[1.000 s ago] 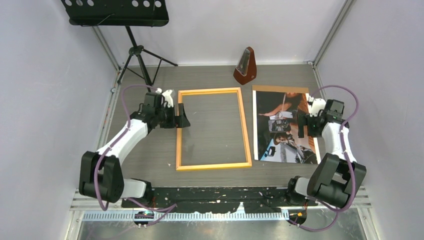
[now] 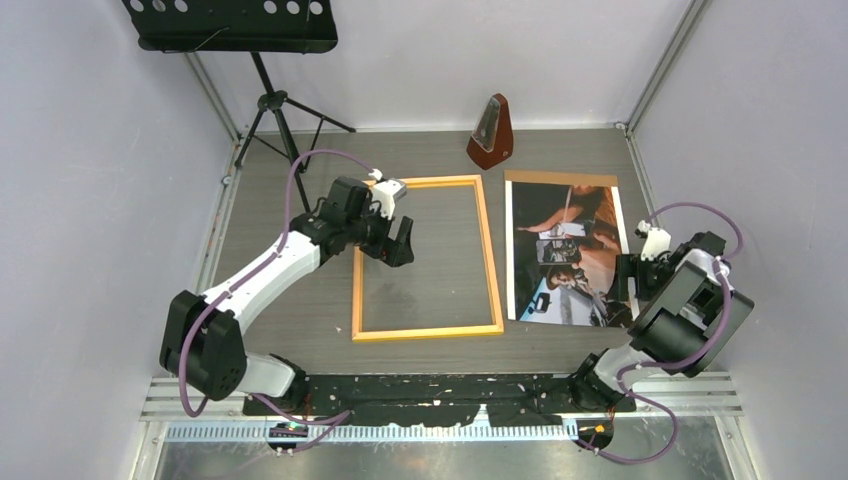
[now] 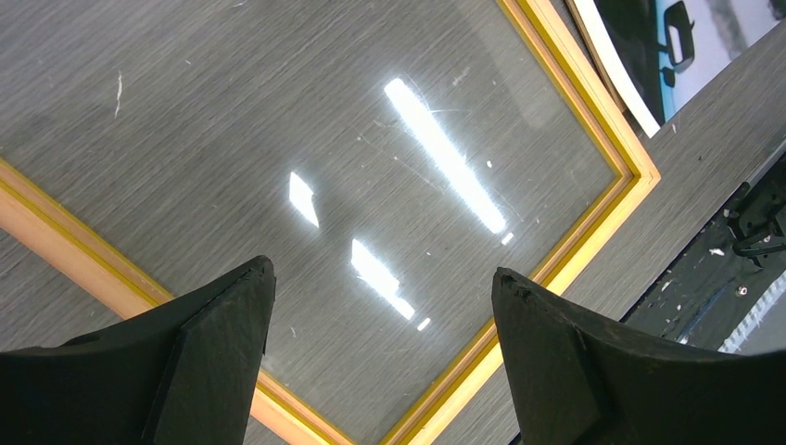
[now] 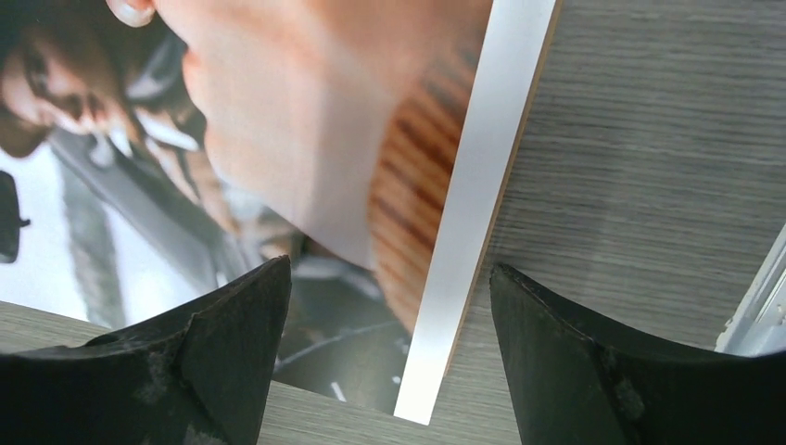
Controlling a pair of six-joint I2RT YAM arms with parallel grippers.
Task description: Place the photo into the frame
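Observation:
A yellow-edged wooden frame [image 2: 430, 333] lies flat and empty at the middle of the table. To its right lies the photo [image 2: 560, 250], a large print on brown board with white side borders. My left gripper hangs over the frame, open, with nothing between its fingers. At the photo's right edge is my right gripper, open, its fingers apart on either side of the white border [image 4: 463, 204]. One finger [image 4: 246, 324] is over the print and the other over bare table; neither seems to press on the edge.
A brown metronome [image 2: 491, 132] stands behind the photo. At the back left is a black music stand [image 2: 270, 102]. A metal rail [image 4: 755, 320] runs along the table's right side, close to the right gripper.
My left gripper has moved right, from the frame's left side to over its inside. The right gripper has moved right and toward the front, to the photo's edge. Photo and frame lie unchanged.

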